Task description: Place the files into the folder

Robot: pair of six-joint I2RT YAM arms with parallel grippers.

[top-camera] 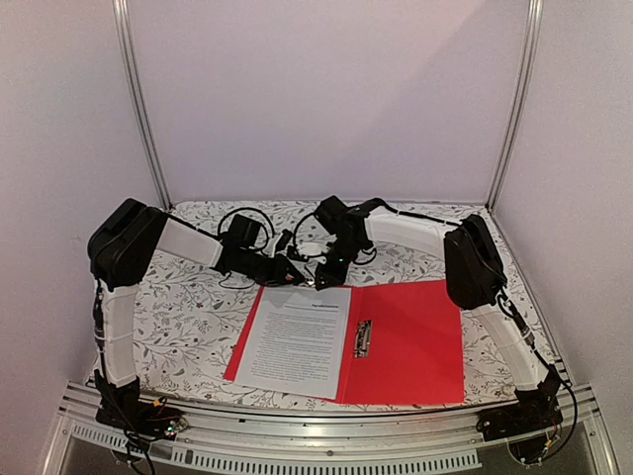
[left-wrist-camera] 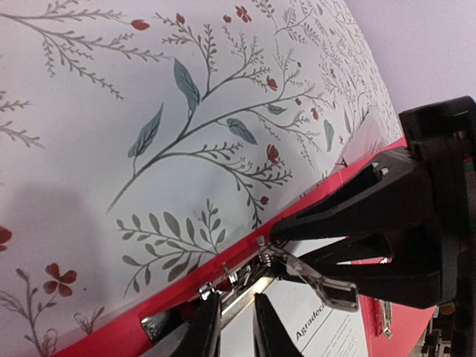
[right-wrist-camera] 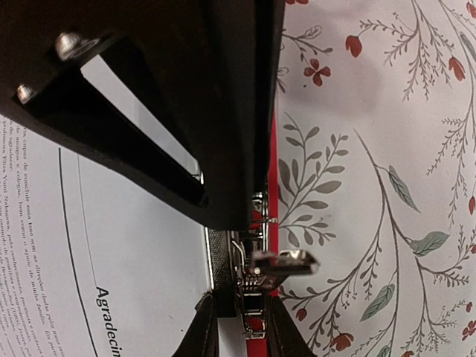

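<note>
The red folder (top-camera: pixel 406 346) lies open; white printed sheets (top-camera: pixel 292 341) rest on its left half, their top edge at a metal clip (left-wrist-camera: pixel 245 290). My left gripper (top-camera: pixel 292 277) is at the clip's left part, its dark fingertips low in the left wrist view, a narrow gap between them. My right gripper (top-camera: pixel 321 279) is at the same clip from the right; in the right wrist view its fingertips sit either side of the clip's end, part open. A metal lever (right-wrist-camera: pixel 286 264) stands up from the clip. Whether either grips anything is unclear.
A second metal clip (top-camera: pixel 363 338) sits by the folder's spine. The floral table is clear at left and in front of the walls. Both arms meet over the folder's top edge.
</note>
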